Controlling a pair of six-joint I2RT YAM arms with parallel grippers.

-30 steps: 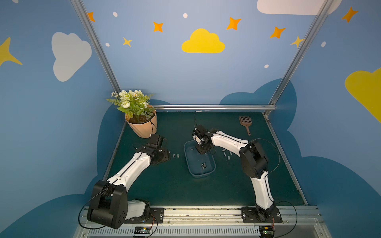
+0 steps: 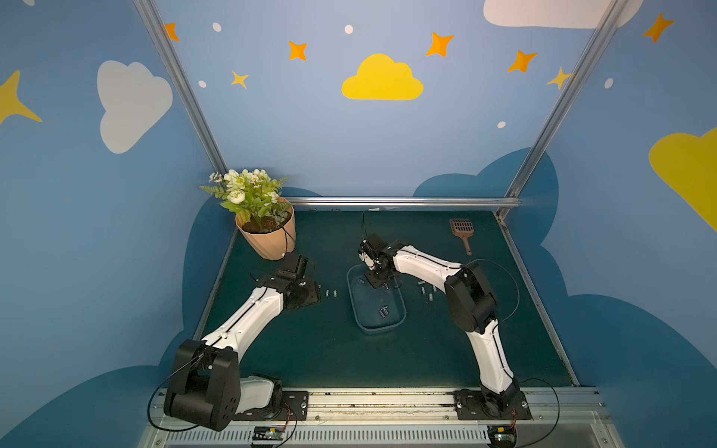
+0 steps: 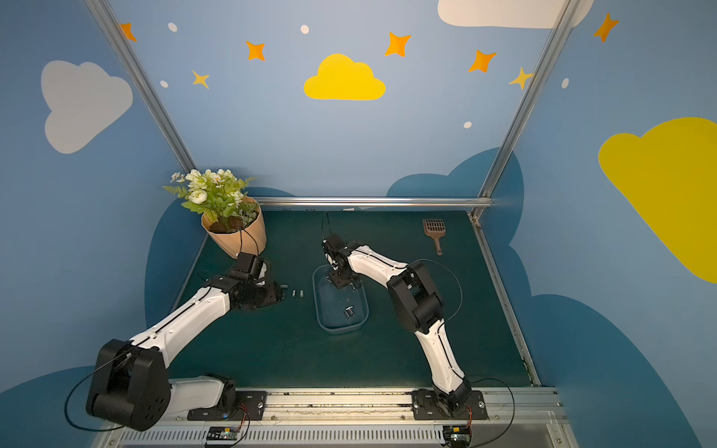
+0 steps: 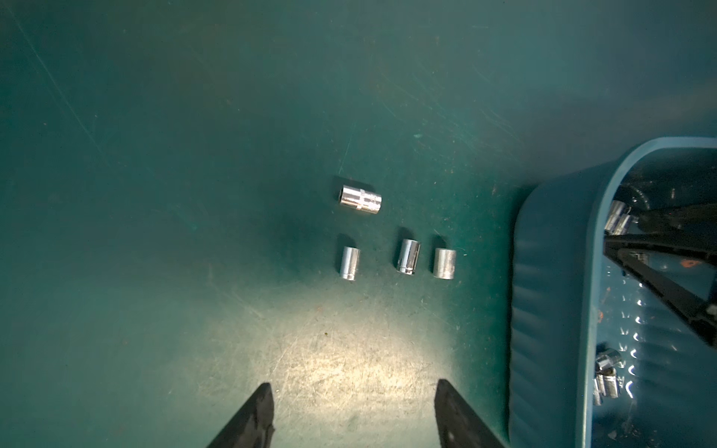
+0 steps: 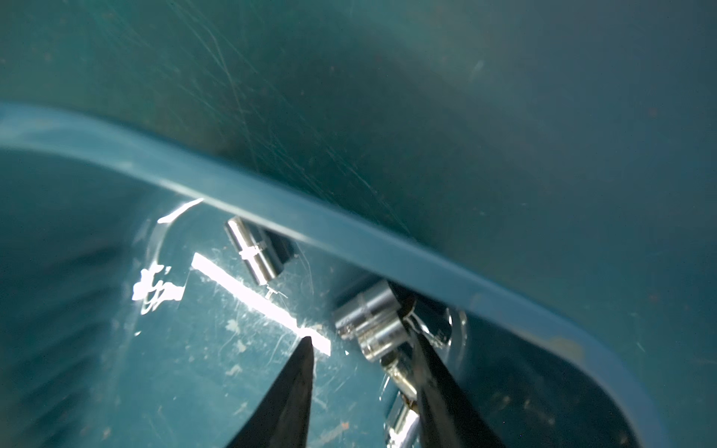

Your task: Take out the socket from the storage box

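The blue storage box (image 2: pixel 377 324) sits mid-table. My right gripper is down in its back part, fingers apart, near a cluster of chrome sockets (image 5: pixel 369 306) by the wall; a lone socket (image 5: pixel 254 250) lies a little apart. More sockets (image 4: pixel 606 377) lie elsewhere in the box. My open left gripper hangs left of the box above the table, with nothing between its fingers; several loose sockets (image 4: pixel 360 199) lie on the table in its wrist view.
A potted plant (image 2: pixel 265 242) stands at the back left, a brown scoop (image 2: pixel 463 227) at the back right. More small sockets (image 2: pixel 429 297) lie right of the box. The front of the green table (image 2: pixel 351 362) is clear.
My right arm and gripper have shifted slightly left over the box. The left arm shows no visible movement.
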